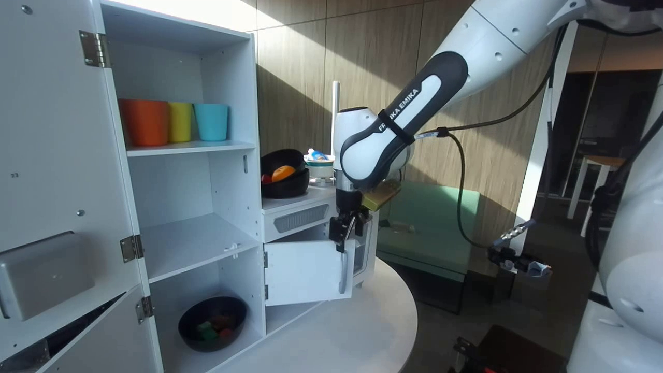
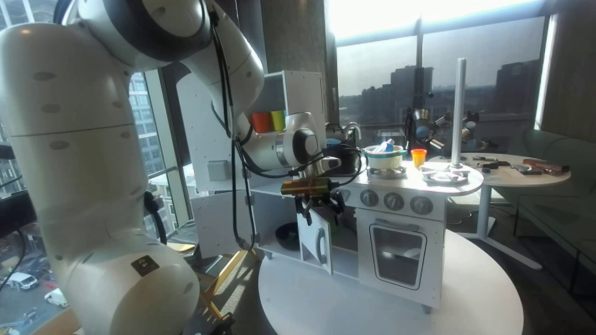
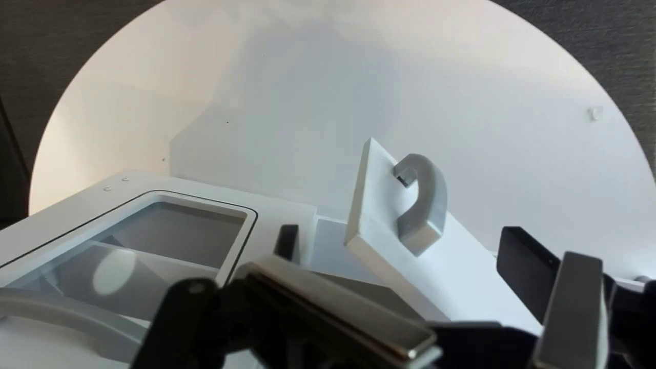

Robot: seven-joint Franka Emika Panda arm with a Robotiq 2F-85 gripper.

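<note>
A small white cabinet door (image 1: pixel 308 271) with a grey handle (image 3: pixel 427 203) stands partly open below the toy kitchen counter. My gripper (image 1: pixel 349 239) is at the door's upper free edge, pointing down. In the wrist view, the black fingers (image 3: pixel 527 267) are spread wide, and the door lies across the gap between them. From the second exterior view, the gripper (image 2: pixel 322 211) also appears over the top of the door (image 2: pixel 315 237), fingers apart. Whether a finger touches the door is hard to tell. The handle is outside the fingers' grasp.
An oven (image 2: pixel 399 251) adjoins the small cabinet. Black bowls (image 1: pixel 284 174) and a pot (image 2: pixel 384 158) stand on the counter. The tall cabinet holds coloured cups (image 1: pixel 145 123) and a black bowl (image 1: pixel 213 323). The white round table (image 1: pixel 348 335) is clear in front.
</note>
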